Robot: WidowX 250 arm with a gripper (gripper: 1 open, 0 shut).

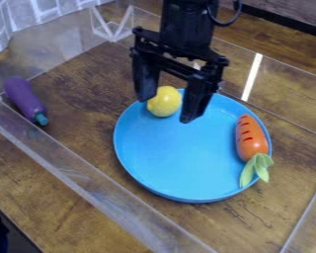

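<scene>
My black gripper (169, 89) is open, hanging over the upper left part of a blue plate (181, 163), with a small yellow object (165, 102) between or just behind its fingers; contact cannot be told. An orange toy carrot (251, 140) with pale green leaves lies on the right side of the plate.
A purple object (25, 99), like an eggplant, lies on the wooden surface (82, 99) at the left. Clear plastic walls border the area at the left and lower left.
</scene>
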